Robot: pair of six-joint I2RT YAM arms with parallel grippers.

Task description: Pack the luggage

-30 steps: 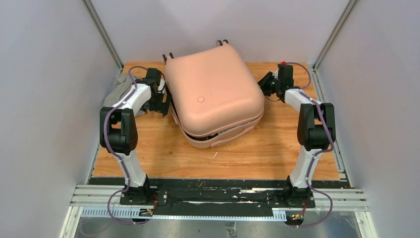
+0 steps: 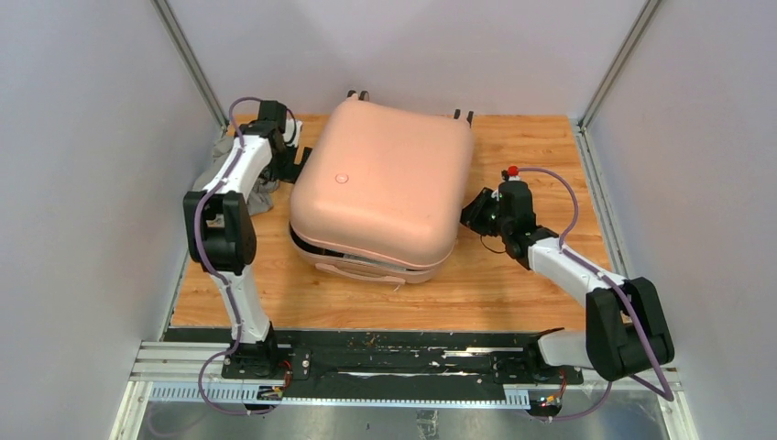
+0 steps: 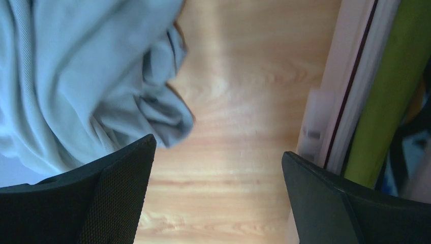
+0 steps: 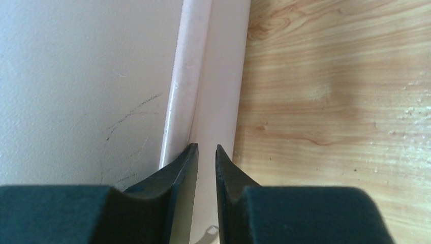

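The pink suitcase [image 2: 380,183] lies mid-table, lid down but with a gap along its front and contents showing there. At its back left side, my left gripper [image 2: 298,163] is open, with nothing between its fingers; its wrist view shows the gapped edge and green and dark contents [image 3: 381,101] inside. My right gripper [image 2: 467,213] is at the case's right side; in its wrist view the fingertips are part open and close together beside the pink shell [image 4: 213,76], holding nothing visible.
A grey cloth [image 3: 96,76] lies on the table left of the case. Bare wood [image 2: 495,293] is free at the front and right. White walls [image 2: 678,220] enclose the sides and back.
The suitcase has swung round and shifted left. My right arm has moved toward the front along the case's right side; my left gripper has moved slightly back.
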